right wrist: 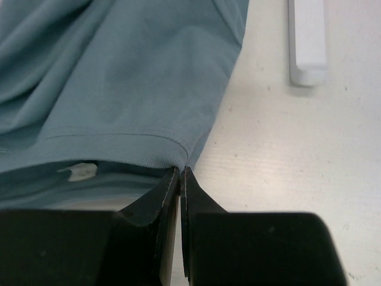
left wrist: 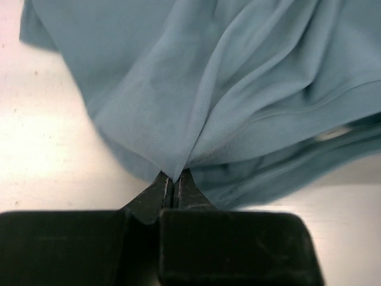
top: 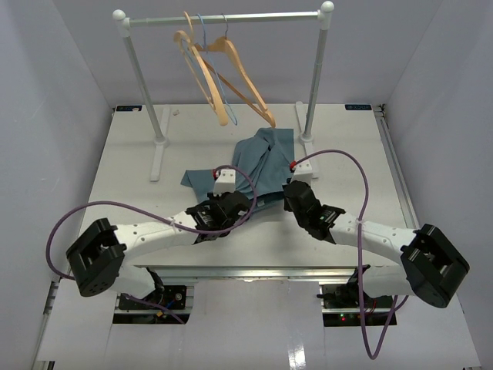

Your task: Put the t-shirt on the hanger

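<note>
The teal t-shirt [top: 262, 158] lies folded and rumpled on the white table beneath the rack, its neckline lifted into a loose opening at the near edge. My left gripper is shut on the shirt's near left edge, the fabric bunched at its fingertips. At the right side of the neckline, my right gripper is shut on the cloth. Wooden hangers [top: 239, 65] and a thin blue hanger [top: 219, 92] hang from the rail above and behind the shirt.
The white rack [top: 142, 77] stands at the back, its foot [right wrist: 306, 39] right of the shirt. Bare table [top: 131, 177] shows on both sides.
</note>
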